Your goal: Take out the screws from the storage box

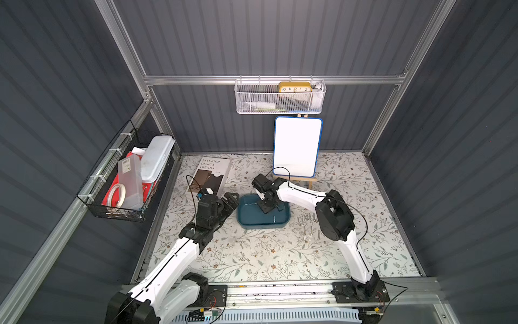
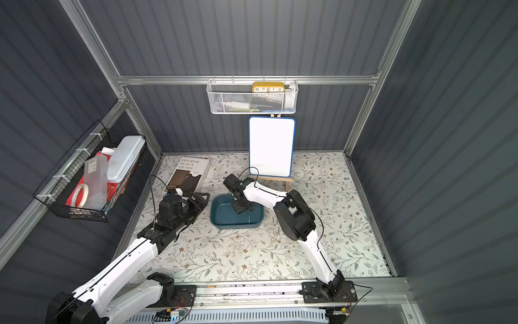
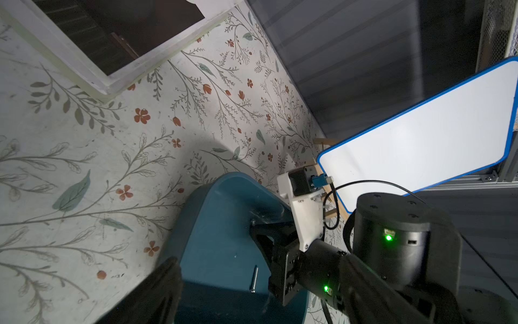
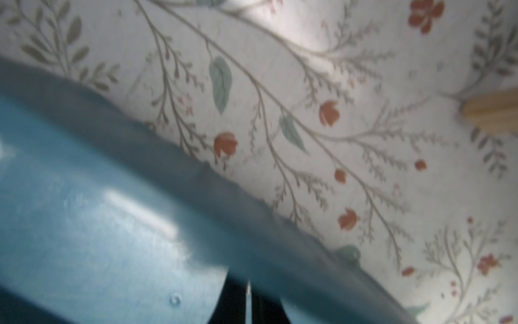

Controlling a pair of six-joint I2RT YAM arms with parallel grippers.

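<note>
The storage box (image 1: 262,224) is a blue-teal open tray in the middle of the table. Inside it, my right gripper is shut on a thin silver screw (image 4: 248,309), low and close to the box wall in the right wrist view. One more screw (image 3: 254,279) lies on the box floor, clear of that gripper. My left gripper (image 1: 234,197) is open beside the box's left rim, its fingers (image 3: 162,294) wide apart and empty. From above, the right arm covers part of the box's interior.
Several screws (image 1: 304,228) lie on the flowered table right of the box. A whiteboard (image 1: 296,145) on a wooden easel stands behind, and a book (image 1: 209,172) lies at the back left. The front of the table is clear.
</note>
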